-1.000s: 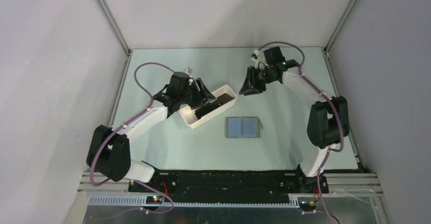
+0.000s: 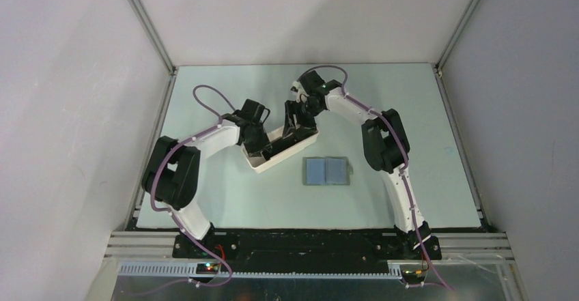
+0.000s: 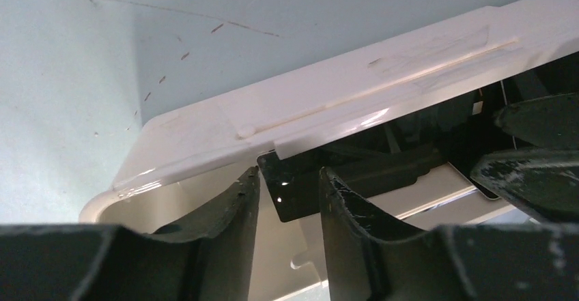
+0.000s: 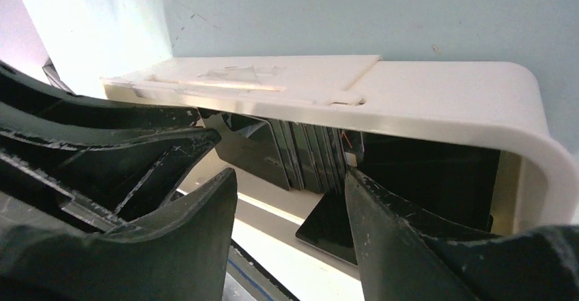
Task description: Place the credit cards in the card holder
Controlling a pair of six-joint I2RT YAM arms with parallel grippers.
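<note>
A white tray [image 2: 276, 163] holds black cards [image 4: 423, 171], several standing in a row and others lying. My left gripper [image 2: 261, 149] is at the tray's left end; in the left wrist view its fingers stand apart around the end of a dark card [image 3: 295, 202], part open. My right gripper [image 2: 292, 120] is over the right end, open, its fingers low at the cards [image 4: 321, 229]. The other gripper's black fingers show in both wrist views. The card holder [image 2: 326, 170], grey with two blue pockets, lies in front of the tray.
Side walls and a back wall [image 2: 307, 14] enclose the pale table [image 2: 375, 205]. The table is clear on the right and along the front. Both arms are close together over the tray.
My right gripper has moved left and down to the tray. My left gripper has moved from above the tray's middle down to its left end.
</note>
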